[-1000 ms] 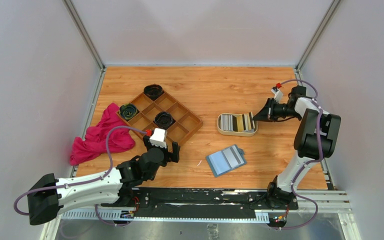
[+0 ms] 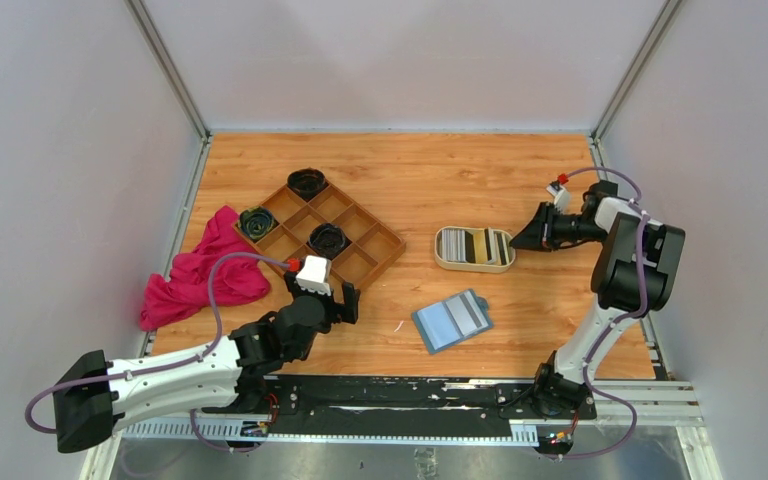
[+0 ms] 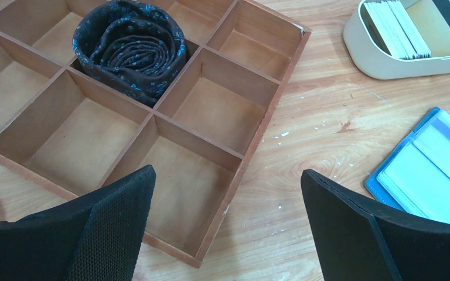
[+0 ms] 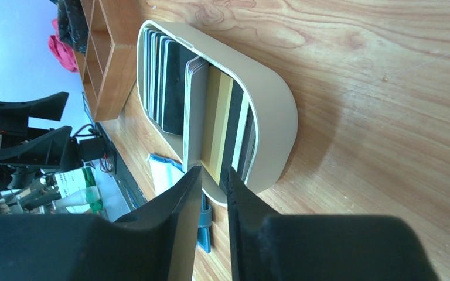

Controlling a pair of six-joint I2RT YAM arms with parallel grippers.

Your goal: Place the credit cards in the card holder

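An oval cream box (image 2: 473, 268) stands right of the table's middle, with many cards (image 2: 455, 245) upright in it. Toward the front lies the blue card holder (image 2: 453, 320), its clear pockets facing up. At the box's right end is my right gripper (image 2: 516, 241); the right wrist view shows its fingertips close together, a narrow gap between them and nothing held. Beyond those tips, dark and pale cards (image 4: 194, 111) fill the box. My left gripper hovers wide open and empty over the table, left of the card holder.
A wooden divided tray (image 2: 367, 235) with rolled dark cloths (image 2: 328, 240) sits at centre left, beside a pink cloth (image 2: 205, 275). The table's back and right front are bare.
My right gripper has drawn slightly to the right. A card that stuck up at the box's right end a second ago now sits lower among the others. The left arm is practically still.
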